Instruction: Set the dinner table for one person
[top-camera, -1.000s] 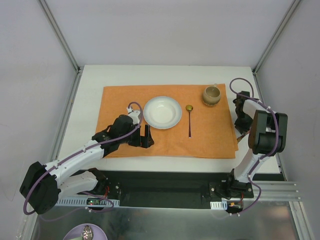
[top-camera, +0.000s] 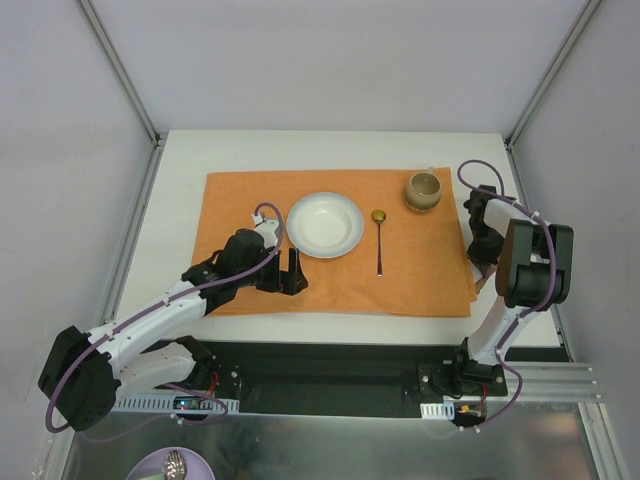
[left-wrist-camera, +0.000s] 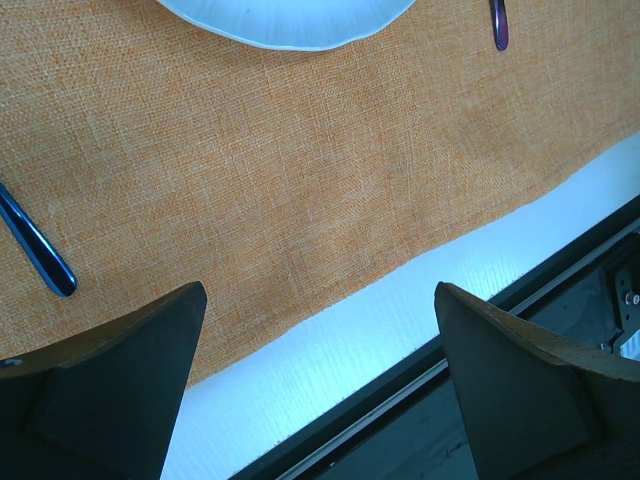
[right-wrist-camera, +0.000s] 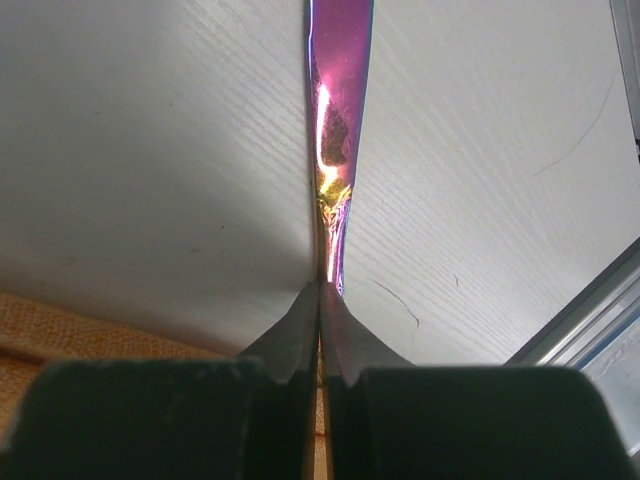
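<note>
An orange mat (top-camera: 410, 280) carries a white plate (top-camera: 325, 225), a long gold-headed spoon (top-camera: 379, 245) right of it and an olive mug (top-camera: 422, 192) at the back right. My left gripper (top-camera: 291, 280) hangs open over the front left; in the left wrist view a dark utensil handle (left-wrist-camera: 38, 240) lies left of it. Beyond the mat's right edge, my right gripper is shut, its tips on a rainbow metal knife (right-wrist-camera: 340, 100) lying on the white table. Whether it grips the knife is unclear; nothing shows between the fingers.
The white table (top-camera: 250, 150) is clear along the back. A purple container (top-camera: 145, 470) with utensils sits at the bottom, off the table. Walls and rails bound the sides.
My right gripper has shifted very slightly beside the mat's right edge. The left arm and the items on the mat look unchanged.
</note>
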